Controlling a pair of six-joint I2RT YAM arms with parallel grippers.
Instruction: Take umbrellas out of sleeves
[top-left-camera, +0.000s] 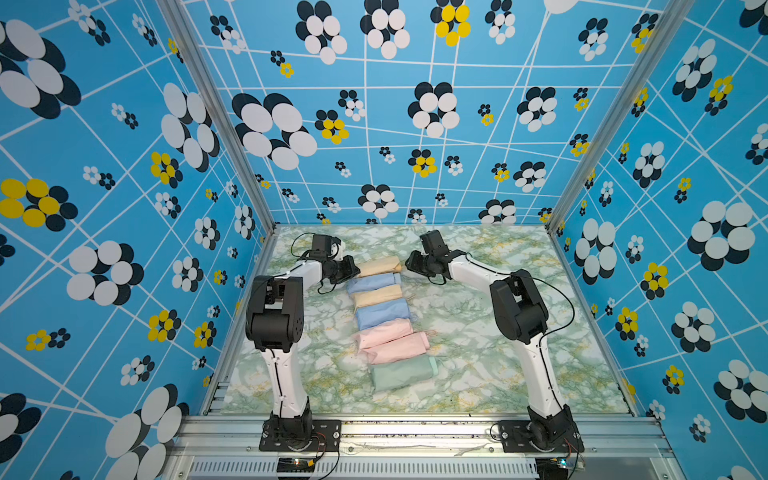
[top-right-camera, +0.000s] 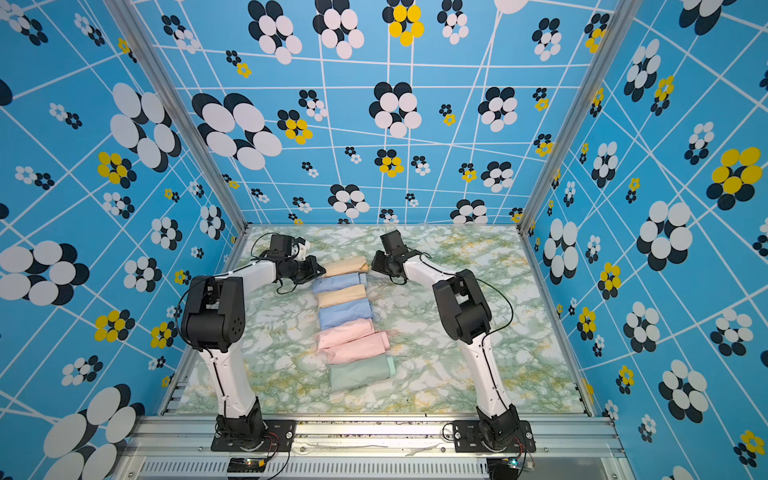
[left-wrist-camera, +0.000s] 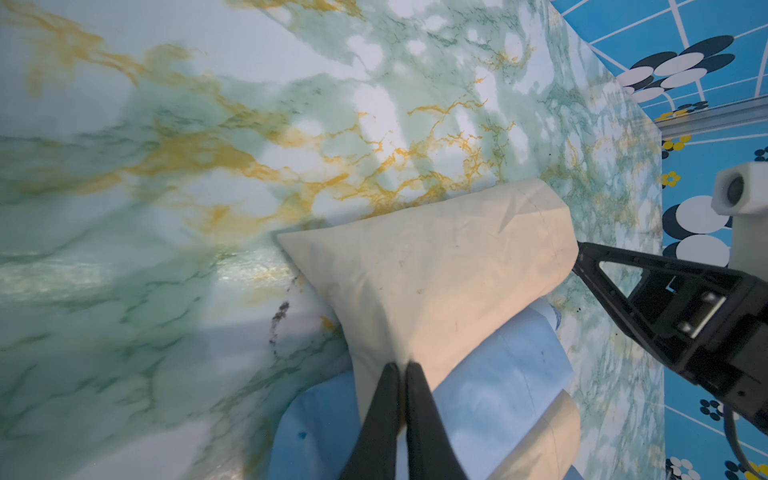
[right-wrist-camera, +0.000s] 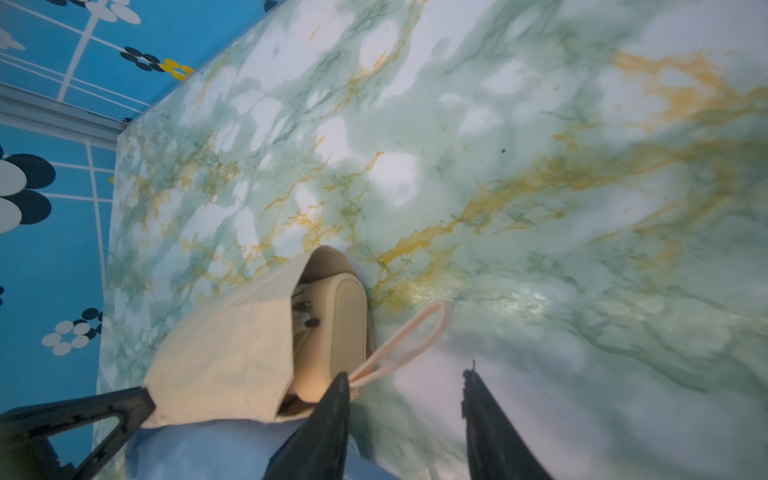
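Note:
The farthest beige sleeve (top-left-camera: 379, 266) lies in a row of folded umbrellas. In the right wrist view its mouth is open; the umbrella's beige handle end (right-wrist-camera: 349, 324) sits inside, with a thin wrist strap (right-wrist-camera: 409, 345) looping out. My left gripper is shut on the closed end of the beige sleeve (left-wrist-camera: 448, 272), whose cloth gathers between the fingertips. At the mouth end, my right gripper stands open. Its left finger (right-wrist-camera: 337, 408) is close to the base of the strap; whether it touches cannot be told.
Nearer the front lie a blue sleeve (top-left-camera: 373, 282), another beige one (top-left-camera: 378, 297), a second blue (top-left-camera: 382, 314), two pink ones (top-left-camera: 396, 348) and a green one (top-left-camera: 404, 372). Bare marble tabletop (top-left-camera: 488, 352) stretches to the right of the row.

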